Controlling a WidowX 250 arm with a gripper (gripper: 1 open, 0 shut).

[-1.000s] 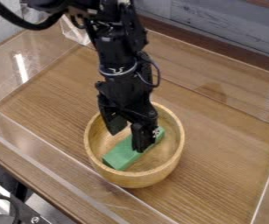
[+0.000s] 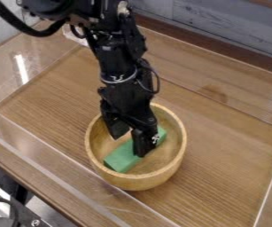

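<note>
My black gripper reaches down into a yellow round bowl, open, its tips over a green block that lies on the bowl's bottom. The block runs diagonally from front left to back right and is partly hidden behind the gripper. I cannot tell whether the fingertips touch it.
The bowl stands on a wooden surface, clear on the right and on the left. A pale wall runs along the back. A dark cable shows at the lower left.
The gripper has shifted slightly in and above the bowl. The bowl and the green block look nearly unchanged.
</note>
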